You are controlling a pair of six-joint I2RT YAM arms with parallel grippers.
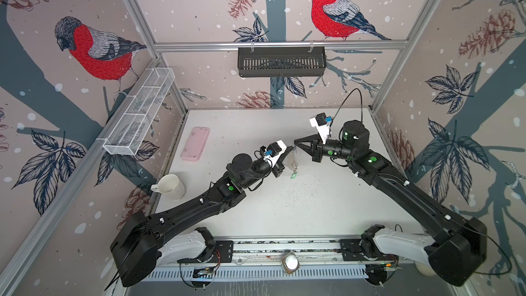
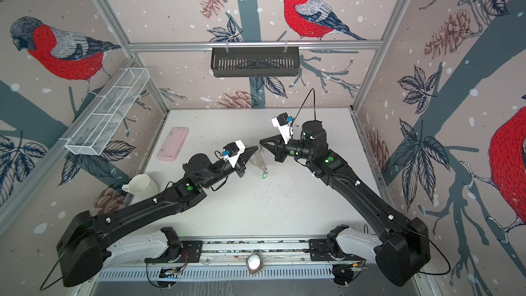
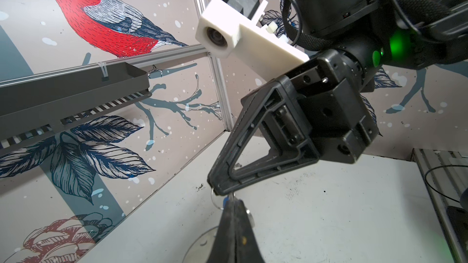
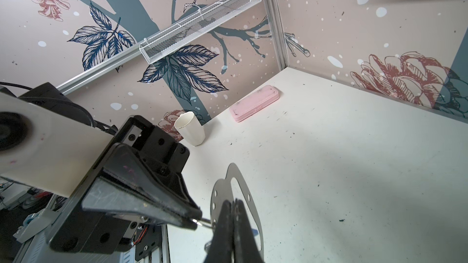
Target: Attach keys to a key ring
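Observation:
My two shut grippers meet tip to tip above the middle of the table. In the left wrist view, a thin metal ring (image 3: 213, 198) curves down from the tip of my right gripper, with a small blue part (image 3: 225, 201) beside it. The tip of my left gripper has a thin shiny metal piece (image 4: 204, 223) sticking out of it. A flat grey looped metal piece (image 4: 221, 192) stands behind the right fingers (image 4: 226, 229). Below the tips hangs a small bunch of metal pieces (image 1: 294, 165) with a green tag (image 1: 293, 175). Individual keys are too small to tell.
A pink case (image 1: 195, 143) and a white mug (image 1: 169, 187) lie on the left of the white table (image 1: 263, 213). Mesh basket (image 1: 139, 110) and dark shelf (image 1: 281, 62) hang on the walls. The table around the grippers is clear.

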